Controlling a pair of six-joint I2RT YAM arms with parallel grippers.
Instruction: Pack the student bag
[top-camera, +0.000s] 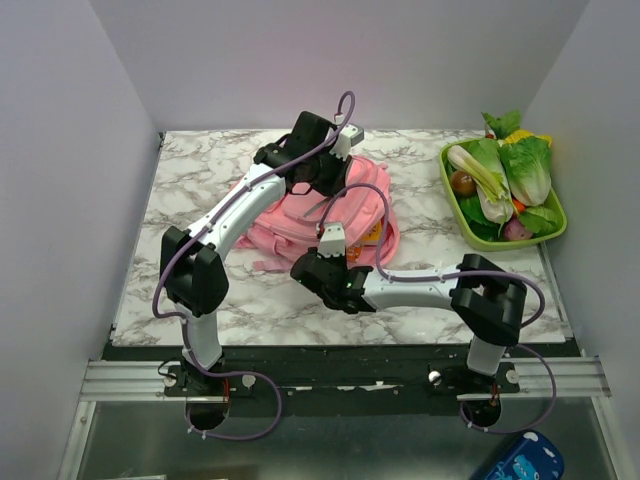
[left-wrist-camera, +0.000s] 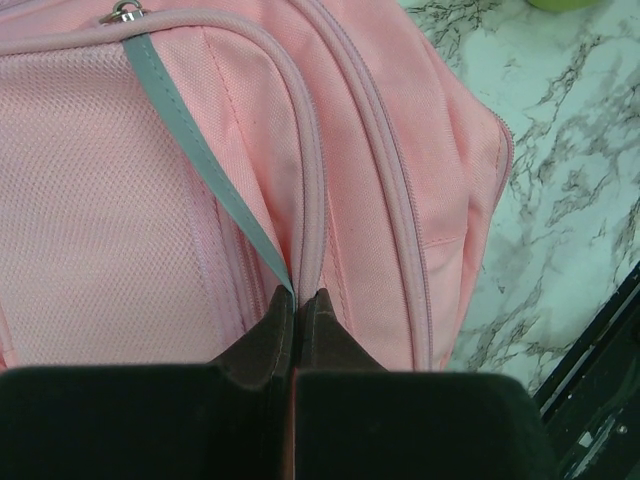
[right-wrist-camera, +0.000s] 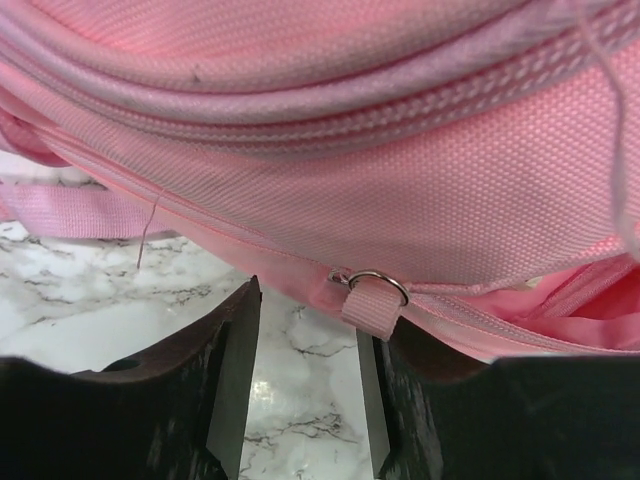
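A pink student bag (top-camera: 275, 225) lies on the marble tabletop, its zipped flap filling much of both wrist views. My left gripper is shut on the thin piped edge of the flap, where a grey strip (left-wrist-camera: 205, 160) runs down to the fingertips. At the bag's near side, my right gripper stands open. Just past its fingertips, close to the right one, a small pink zipper tab (right-wrist-camera: 372, 306) hangs from a metal ring; nothing is pinched. Yellow-orange contents (top-camera: 372, 236) show through the opening at the bag's right side.
A green basket (top-camera: 560, 225) of vegetables stands at the back right. A blue item (top-camera: 525, 460) lies below the table's front edge. Bare marble is free at the left and front. A loose strap (right-wrist-camera: 85, 210) sticks out from the bag.
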